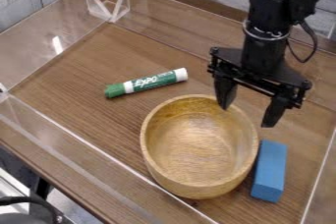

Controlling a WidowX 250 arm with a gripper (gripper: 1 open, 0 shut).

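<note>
My black gripper [247, 98] hangs open over the right side of the wooden table, its two fingers spread apart with nothing seen between them. It is above the back-right rim of a round wooden bowl [197, 154], which is empty. A blue block [269, 171] lies to the right of the bowl. A green and white Expo marker [147, 83] lies at the back left of the bowl.
The wooden table [73, 90] has free room at the left and behind the marker. Clear plastic edges run along its border. A dark cable shows at the bottom left corner.
</note>
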